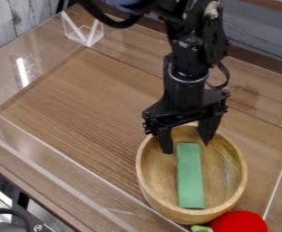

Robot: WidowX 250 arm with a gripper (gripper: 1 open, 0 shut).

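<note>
My black gripper (186,122) reaches down from the top of the camera view over the back rim of a yellow bowl (234,186), its two fingers apart. A flat green block (189,177) lies lengthwise in the bowl, in front of the fingertips. Nothing shows held between the fingers.
A red object (240,223) sits at the bowl's front right, cut off by the frame's edge. A small clear container (82,30) stands at the back left. The wooden table (71,109) is bare to the left of the bowl.
</note>
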